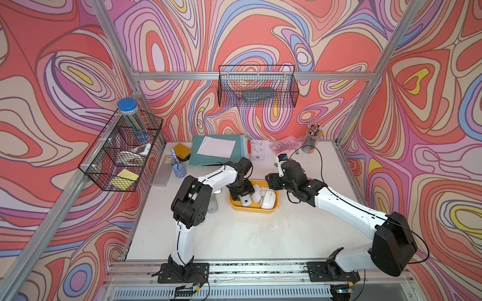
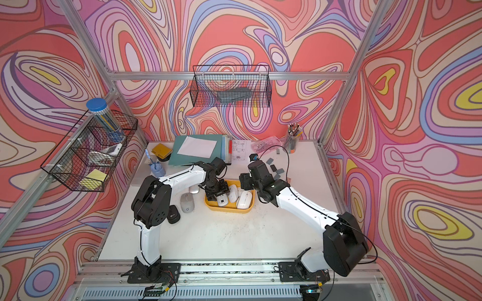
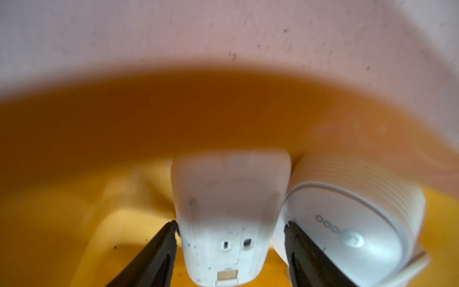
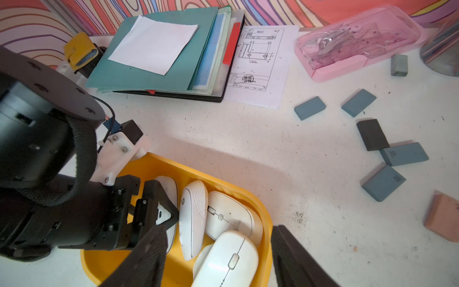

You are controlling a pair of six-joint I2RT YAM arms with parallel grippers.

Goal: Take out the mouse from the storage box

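Observation:
The yellow storage box (image 1: 254,210) stands mid-table with several white mice in it. A white mouse (image 3: 229,205) at its left side lies between the fingers of my left gripper, which is open around it; the left fingertip is close to the mouse's edge, and whether either finger touches cannot be told. To its right rests a rounded white mouse with a ribbed side (image 3: 344,229). In the right wrist view, a white mouse (image 4: 229,263) fills the box's near right corner. My right gripper is open above the box's right rim, holding nothing.
Outside the box to the left are a grey mouse (image 2: 187,202) and a black mouse (image 2: 173,214). Several erasers (image 4: 373,134) lie to the right behind. Folders (image 4: 162,52) and a pink case (image 4: 358,40) occupy the back. Bare table lies in front.

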